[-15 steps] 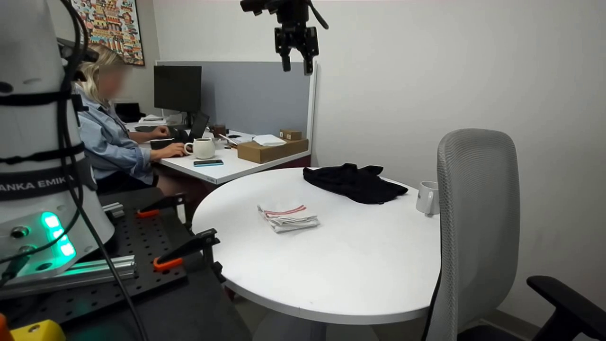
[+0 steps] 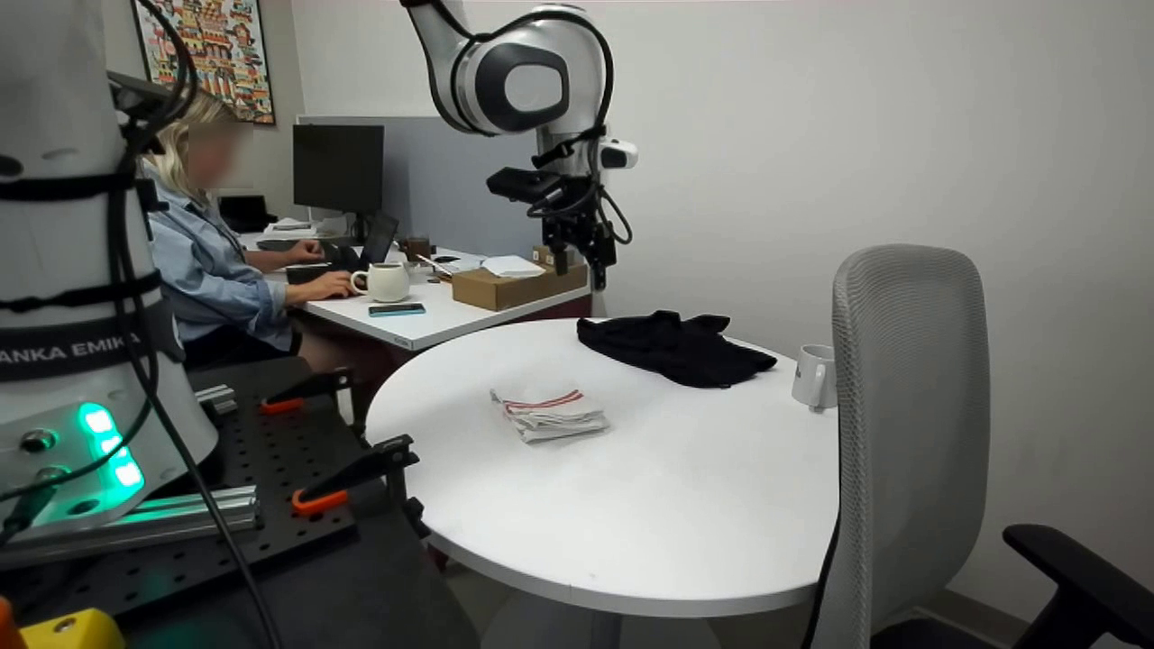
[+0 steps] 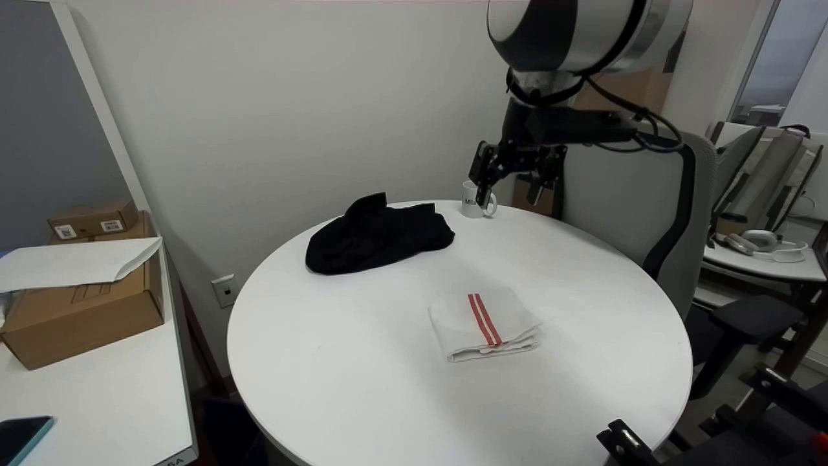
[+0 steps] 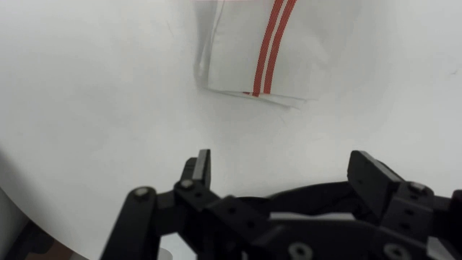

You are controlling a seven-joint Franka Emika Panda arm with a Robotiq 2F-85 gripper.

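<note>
A white cloth (image 3: 450,322) with two red stripes lies folded on the round white table; the wrist view has part of the cloth (image 4: 236,56) at its top, beyond my fingertips. Crumpled black fabric (image 2: 676,348) rests toward the table's wall side. In the wrist view a dark edge shows behind my fingers at the bottom, probably this fabric. My gripper (image 2: 579,276) hangs above the table, fingers pointing down. Its fingers (image 4: 201,169) stand wide apart, open, with nothing held. Exterior view 2 also has the gripper (image 3: 508,198) in the air, in front of the mug in the picture.
A white mug (image 3: 471,203) stands near the table's edge by the grey chair (image 2: 914,411). The desk with a cardboard box (image 2: 519,285) and a seated person (image 2: 211,249) is at the left. Bare tabletop (image 2: 649,508) surrounds the cloth.
The arm has come down, bringing my gripper from high up to much nearer the table. It has stayed open. The cloth, black fabric and mug lie where they were.
</note>
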